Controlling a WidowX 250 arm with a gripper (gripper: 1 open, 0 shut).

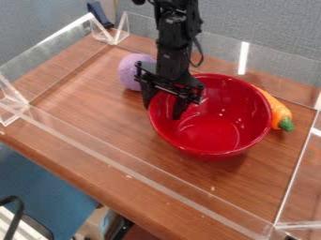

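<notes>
A large red bowl (228, 122) rests on the wooden surface, right of centre. My black gripper (168, 98) hangs over its left rim from above, fingers down at the rim; whether they are closed on it I cannot tell. A purple round object (130, 73) lies behind my gripper on the left, partly hidden by it. An orange carrot (275, 107) with a green top lies at the bowl's right, partly behind it.
The wooden table (94, 141) is enclosed by low clear walls, with bare room at the left and front. A grey wall stands behind. Cables and a box sit below at the lower left.
</notes>
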